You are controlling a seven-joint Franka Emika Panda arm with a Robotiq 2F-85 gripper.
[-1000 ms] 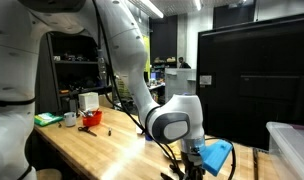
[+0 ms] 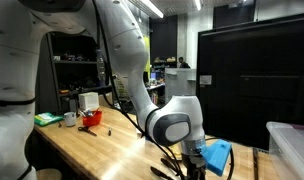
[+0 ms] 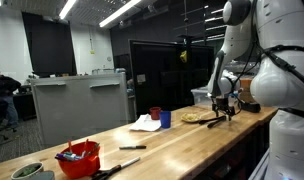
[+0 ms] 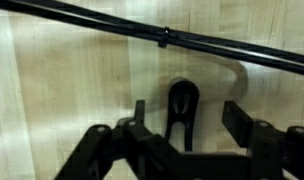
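In the wrist view, the dark end of a slim handle with a hole in it (image 4: 183, 98) lies on the light wood table between the fingers of my gripper. There is bare table on both sides of the handle, so neither finger seems to touch it. The rest of the handle runs under the gripper body and is hidden. In exterior view 1 the gripper (image 2: 194, 174) is low at the bottom edge, partly cut off. From the other side, exterior view 2 shows the gripper (image 3: 230, 117) down near the tabletop.
Black paired cables or rods (image 4: 164, 37) cross just beyond the handle. A blue cup (image 3: 165, 119), a red cup (image 3: 155, 112) and a white cloth (image 3: 144, 123) stand farther along the table. A red basket (image 3: 80, 163) is at the far end. Mid-table is mostly clear.
The arm's lower end is in nearly the same place, with a blue part still beside it in exterior view 1. The table objects look unmoved.
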